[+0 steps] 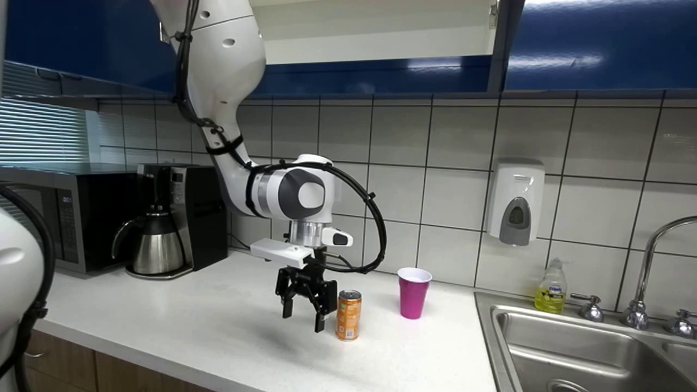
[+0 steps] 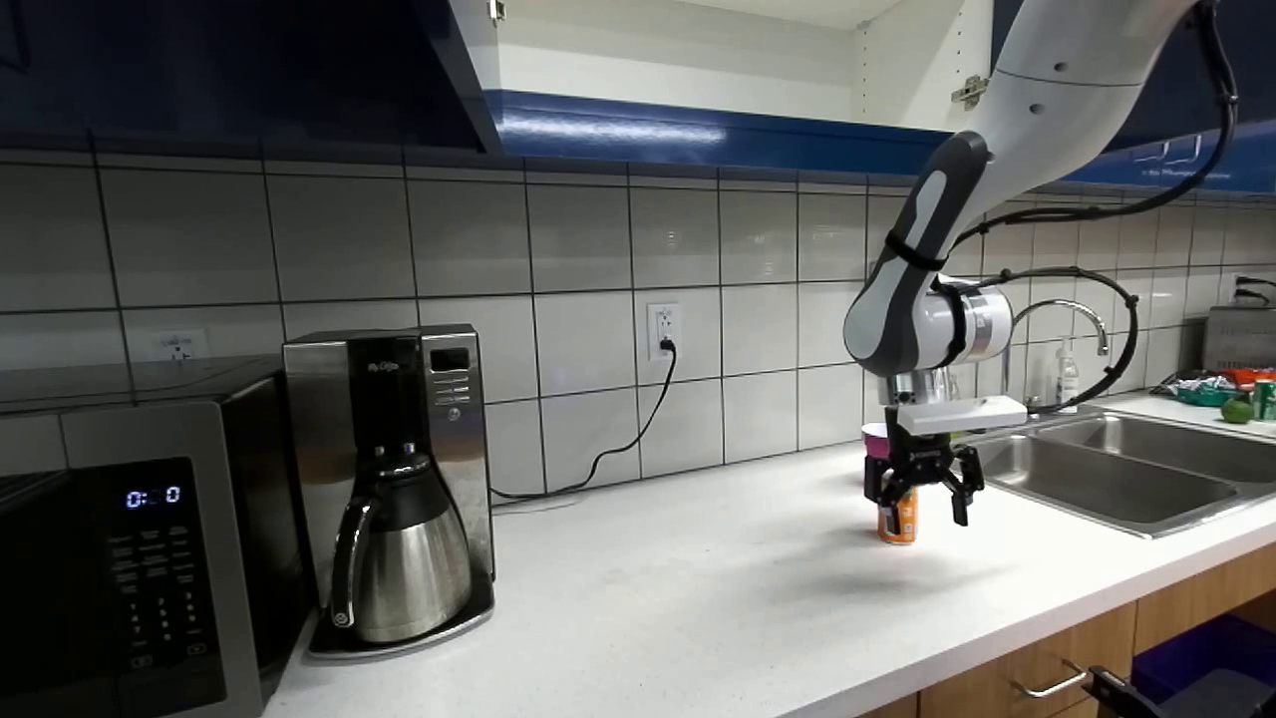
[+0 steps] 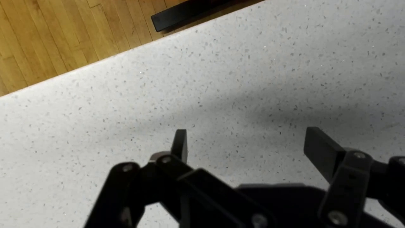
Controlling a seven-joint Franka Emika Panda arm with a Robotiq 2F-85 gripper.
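Upright on the white counter stands an orange can, just right of my gripper in exterior view 1. A magenta cup stands behind and to the right of the can. Exterior view 2 has my gripper partly covering the can, while the cup shows only in part behind the arm. The wrist view shows my gripper with its fingers wide apart and only speckled counter beneath them. It is open, pointing down above the counter; can and cup are outside that view.
A coffee maker and a microwave stand toward the left. At the right is a steel sink with a soap bottle at its back edge. Clear counter lies between the coffee maker and the can.
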